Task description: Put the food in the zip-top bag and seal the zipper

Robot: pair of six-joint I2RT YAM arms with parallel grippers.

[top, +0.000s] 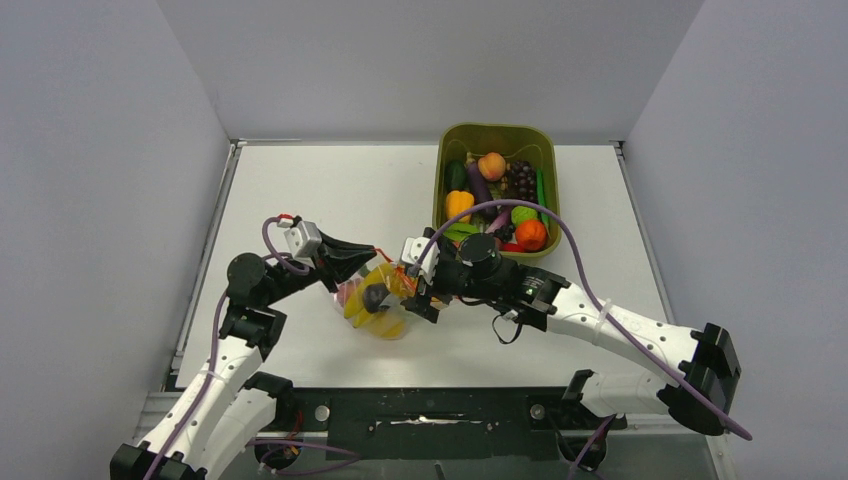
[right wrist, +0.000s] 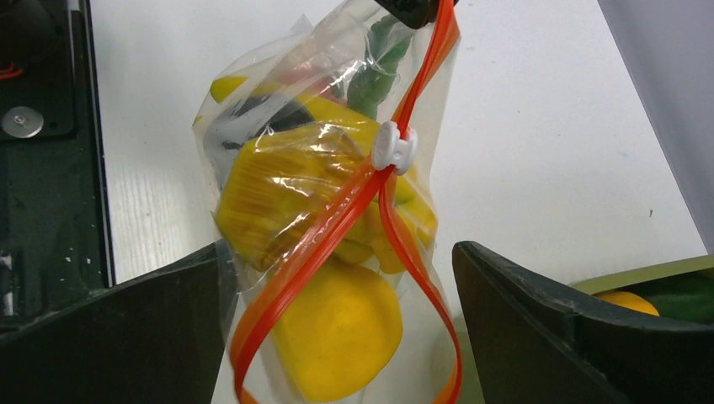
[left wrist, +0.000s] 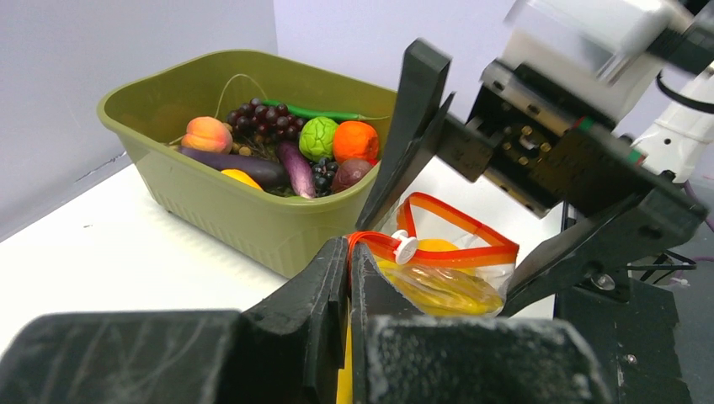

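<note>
The clear zip bag [top: 372, 308] holds yellow and dark food pieces. Its orange-red zipper [right wrist: 311, 261] carries a white slider [right wrist: 394, 147] partway along; the zipper is closed on the left gripper's side and gapes on the other. My left gripper is shut on the zipper's end, at the bag's top corner. A rounded yellow food piece [right wrist: 341, 328] lies by the gaping part of the mouth. My right gripper is open, its fingers on either side of the gaping mouth, the slider beyond the fingertips.
An olive bin [top: 496, 130] of assorted toy produce stands at the back right, close behind the right gripper. White table [top: 320, 190] is bare at the back left.
</note>
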